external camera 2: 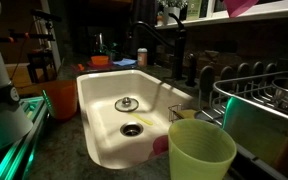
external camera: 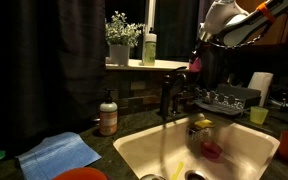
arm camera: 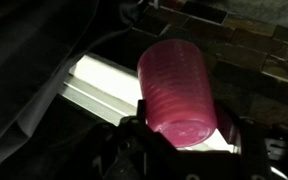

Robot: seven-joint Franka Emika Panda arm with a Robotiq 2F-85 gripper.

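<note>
A pinkish-red cup (arm camera: 174, 85) fills the middle of the wrist view, with my gripper shut on it. In exterior view 1 the gripper (external camera: 197, 53) hangs at the upper right, near the window, and the same cup (external camera: 195, 65) shows below it, above the faucet. Only a pink piece of the cup (external camera 2: 246, 7) appears at the top edge of exterior view 2. The dark fingers are hard to make out against the background.
Below is the white sink (external camera 2: 102, 110), holding a strainer (external camera 2: 127, 103) and a yellow item. A faucet (external camera: 165, 95) rises behind it. A dish rack (external camera: 224, 99), a yellow-green cup (external camera 2: 202, 150) and a windowsill plant (external camera: 122, 36) stand nearby.
</note>
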